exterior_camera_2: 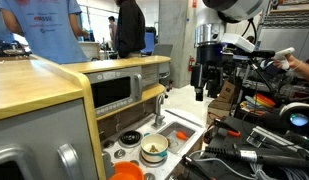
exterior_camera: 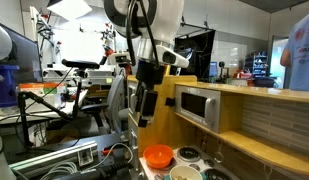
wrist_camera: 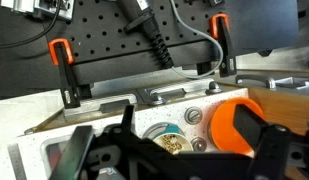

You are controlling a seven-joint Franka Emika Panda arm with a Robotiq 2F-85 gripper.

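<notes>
My gripper is open and empty, its two dark fingers wide apart at the bottom of the wrist view. It hangs well above the toy kitchen counter, and in exterior view 2 the gripper [exterior_camera_2: 211, 95] is clear of everything below. On the counter stand an orange bowl [exterior_camera_2: 127, 172] and a pale pot [exterior_camera_2: 154, 146] with something inside that I cannot make out. From the wrist, the orange bowl [wrist_camera: 232, 128] shows near the right finger and the pot [wrist_camera: 171, 141] lies below the gap between the fingers.
A sink [exterior_camera_2: 177, 129] with a small orange-red item [exterior_camera_2: 181, 135] lies beside the pot. Behind the counter stand a microwave [exterior_camera: 197, 106] and a wooden shelf [exterior_camera: 256, 118]. Cables [exterior_camera_2: 229, 155] run on the dark table beside the kitchen.
</notes>
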